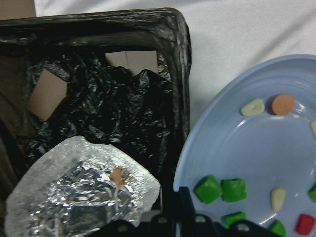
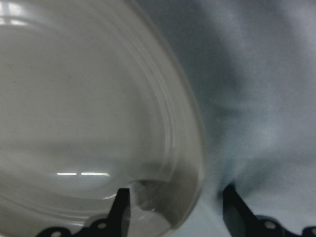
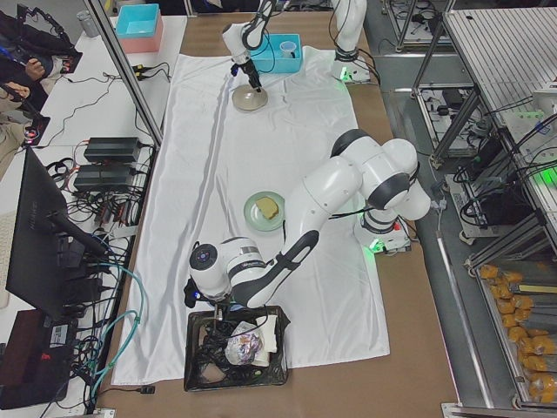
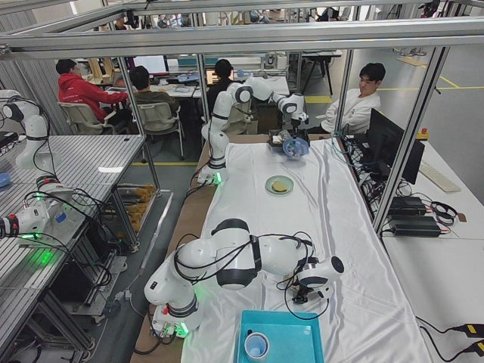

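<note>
A blue plate (image 1: 256,153) with toy food pieces, green, red, white and brown, sits beside the black bin (image 3: 278,374). My left gripper is at that plate's near rim, apparently shut on it. The bin holds black bags, cardboard and crumpled foil (image 1: 69,182). A beige plate (image 2: 84,98) lies on the white cloth at the other end. My right gripper stands open, its fingers either side of that plate's rim.
A green plate (image 4: 279,190) with a yellow item lies mid-table on the cloth. A light-blue tray (image 4: 299,344) with a cup (image 4: 256,346) is behind the right arm. Much of the cloth is clear.
</note>
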